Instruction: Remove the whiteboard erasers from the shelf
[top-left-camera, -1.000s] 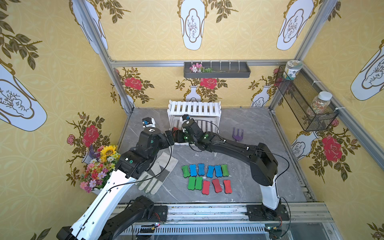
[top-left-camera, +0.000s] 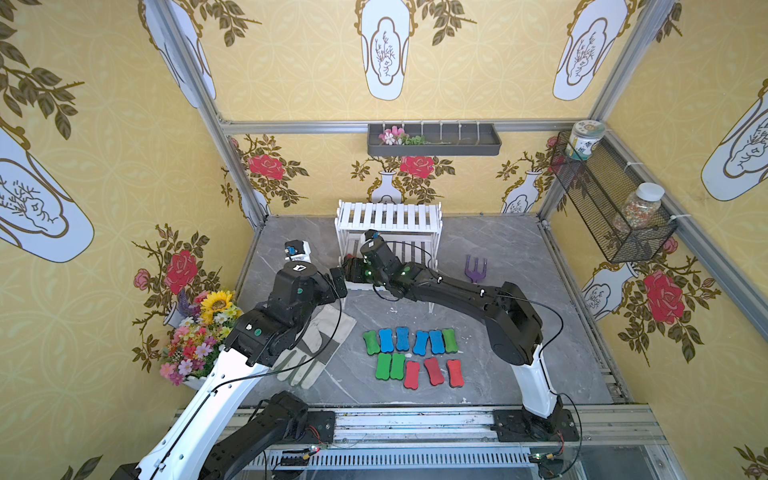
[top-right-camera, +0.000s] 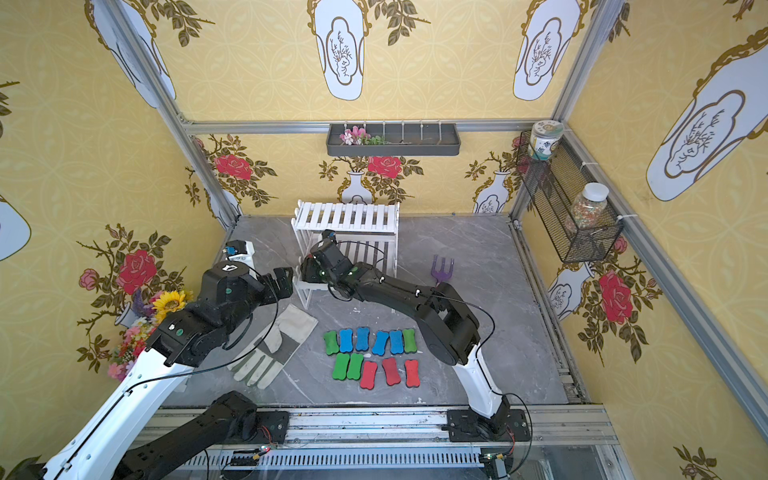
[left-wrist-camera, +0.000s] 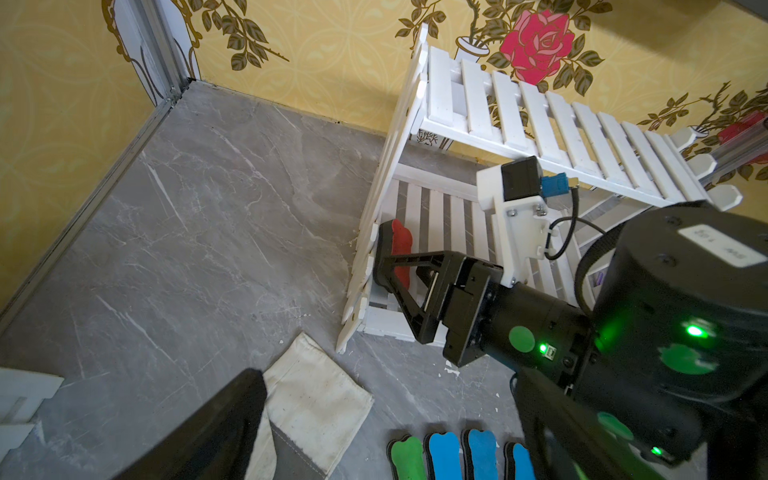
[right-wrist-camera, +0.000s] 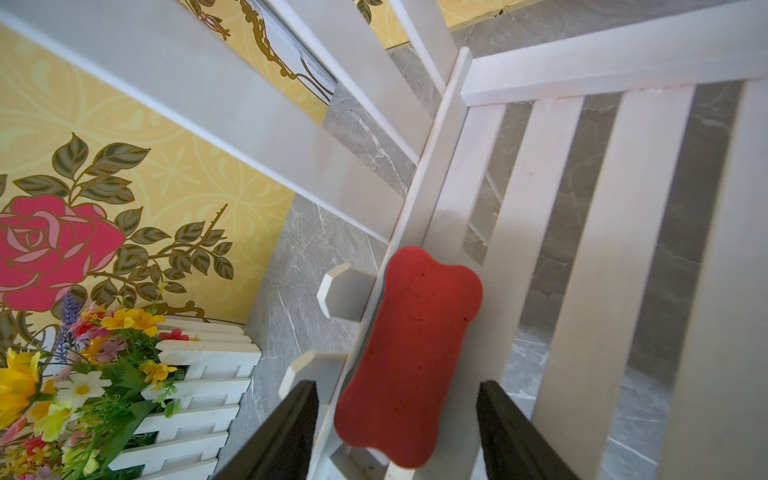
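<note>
A single red eraser (right-wrist-camera: 408, 352) lies tilted against the left end of the white slatted shelf (right-wrist-camera: 552, 200), on its lower level. Around the eraser's near end my right gripper stands part open, with a gap showing on either side between eraser and fingers. From the left wrist view, the eraser's red face (left-wrist-camera: 401, 241) shows just past the right fingers (left-wrist-camera: 416, 260). My left gripper is open and empty, held above the table left of the shelf. In the top views the right arm mostly covers this eraser.
Several green, blue and red erasers (top-left-camera: 397, 366) lie in two rows on the table before the shelf. A work glove (top-left-camera: 320, 340) and flower pot (top-left-camera: 200, 344) are at left. A purple fork (top-left-camera: 476, 269) lies right of the shelf, with bare table around it.
The right arm has shifted slightly left, bringing its gripper further toward the shelf's left end. My left arm has drawn back a little to the left. The table erasers have not moved.
</note>
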